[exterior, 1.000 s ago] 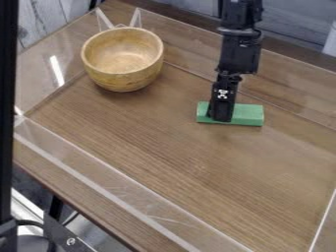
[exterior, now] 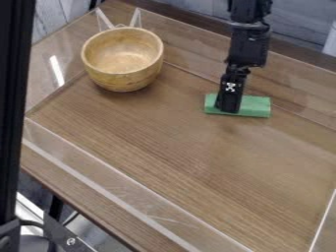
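My black gripper (exterior: 231, 93) reaches down from the top of the view onto a green rectangular block (exterior: 254, 106) on the wooden table, its tip over the left part of the block. The detail of the fingertips is too small and dark to show whether anything sits between them.
A round wooden bowl (exterior: 121, 77) stands at the upper left, with a pale object (exterior: 118, 20) behind it at the back. The front and middle of the table (exterior: 171, 177) are clear. A dark structure runs along the left edge.
The green block and my gripper have both shifted slightly to the right over the last second. The bowl has not moved.
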